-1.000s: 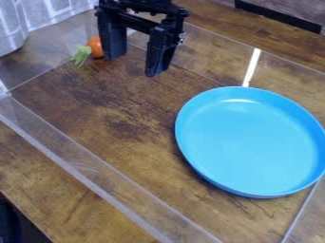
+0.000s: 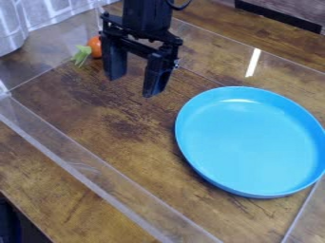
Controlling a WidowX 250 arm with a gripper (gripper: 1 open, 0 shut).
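Note:
My black gripper (image 2: 136,74) hangs over the upper middle of the wooden surface, open, its two dark fingers apart with nothing seen between them. Behind it to the left lies an orange carrot (image 2: 94,47) with a green top, partly hidden by the gripper. A large round blue plate (image 2: 248,142) fills the right side, to the right of and in front of the gripper.
Clear plastic sheeting or wall (image 2: 95,185) runs along the lower left, and a grey cloth with a white pattern sits at the top left corner. The wooden surface (image 2: 102,123) left of the plate is bare.
My gripper has moved down in the view, toward the front. The plate and the carrot look unmoved.

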